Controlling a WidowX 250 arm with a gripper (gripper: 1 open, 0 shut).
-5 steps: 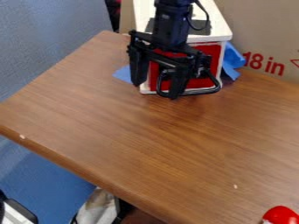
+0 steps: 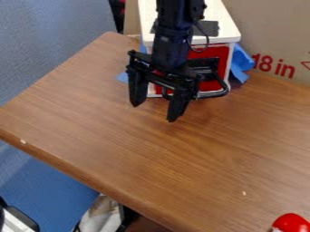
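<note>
My black gripper (image 2: pixel 155 98) hangs over the wooden table, in front of a white box with a red front (image 2: pixel 211 56) at the back. Its two fingers are apart, pointing down, with nothing visible between them except the red and white behind. A dark handle-like bar sits on the red front, partly hidden by the gripper.
The wooden table (image 2: pixel 133 163) is mostly clear. Blue tape (image 2: pixel 240 65) lies beside the box, a cardboard box (image 2: pixel 278 45) stands at the back right, and a red object (image 2: pixel 291 223) is at the front right corner. The table's left edge borders a blue floor.
The gripper has come slightly down and toward the front, away from the box's red front, and its fingers show about as far apart as a second ago.
</note>
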